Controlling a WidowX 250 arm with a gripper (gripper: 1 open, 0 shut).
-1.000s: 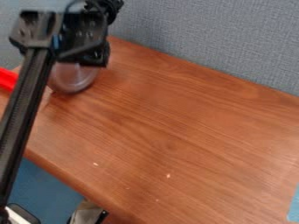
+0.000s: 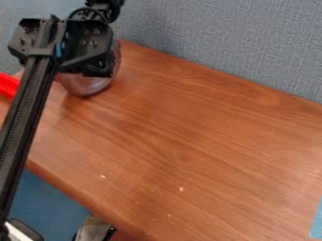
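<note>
My black arm reaches from the lower left up to the top left of the camera view, where my gripper (image 2: 81, 47) sits over a clear, rounded container (image 2: 88, 83) on the wooden table. The gripper's body covers much of that container, and its fingertips are hard to make out. A red object (image 2: 8, 85) lies at the left edge, partly behind the arm.
The wooden table (image 2: 201, 151) is clear across its middle and right. A grey fabric partition (image 2: 227, 42) runs along the back. A light blue patch (image 2: 315, 223) shows at the lower right edge.
The gripper has shifted very slightly since about a second ago. The clear container has shifted slightly too; the rest is unchanged.
</note>
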